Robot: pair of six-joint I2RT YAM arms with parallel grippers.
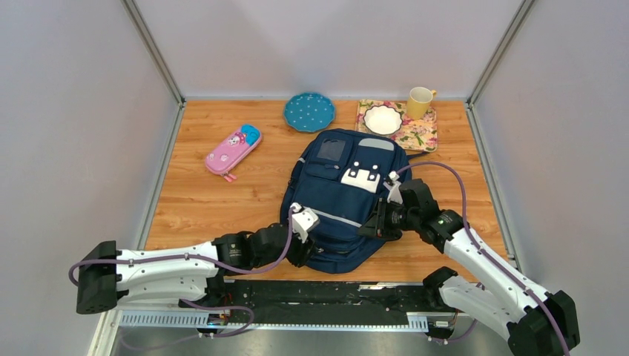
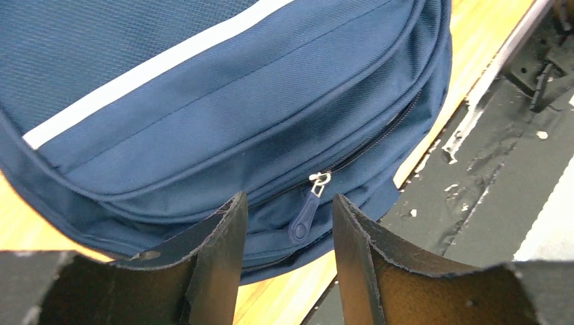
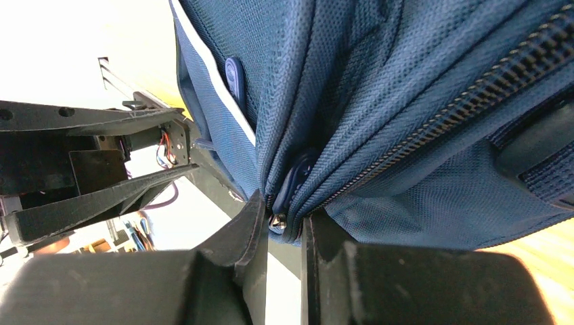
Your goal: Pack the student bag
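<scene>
The navy student bag (image 1: 335, 194) lies flat on the table, front pockets up. In the left wrist view, a zipper pull (image 2: 308, 215) hangs from the bag's lower zipper. My left gripper is open at the bag's bottom edge, its fingers on either side of that pull and not touching it. At the bag's right side my right gripper is shut on a fold of the bag's fabric, with another zipper pull (image 3: 292, 183) just above the fingertips. A pink pencil case (image 1: 232, 151) lies at the left of the table.
A blue dotted plate (image 1: 309, 113) sits at the back. Back right, a floral tray (image 1: 423, 136) carries a white scalloped dish (image 1: 383, 119) and a yellow mug (image 1: 420, 102). Bare table (image 1: 222, 208) shows left of the bag.
</scene>
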